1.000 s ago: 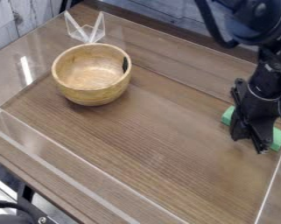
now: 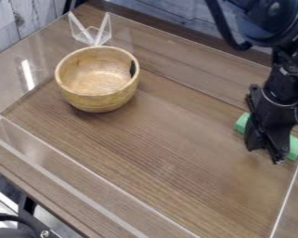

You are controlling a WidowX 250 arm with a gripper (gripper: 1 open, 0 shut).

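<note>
The black gripper (image 2: pixel 255 139) is at the right of the table, low over a green object (image 2: pixel 285 141) that lies flat and is partly hidden behind it. The gripper looks shut; I see nothing clearly held between its fingertips.
A wooden bowl (image 2: pixel 97 93) stands at the upper left, with a clear crumpled or wire-like item (image 2: pixel 92 32) behind it. The middle and front of the wooden table (image 2: pixel 138 167) are clear. Black cables lie at the bottom-left edge.
</note>
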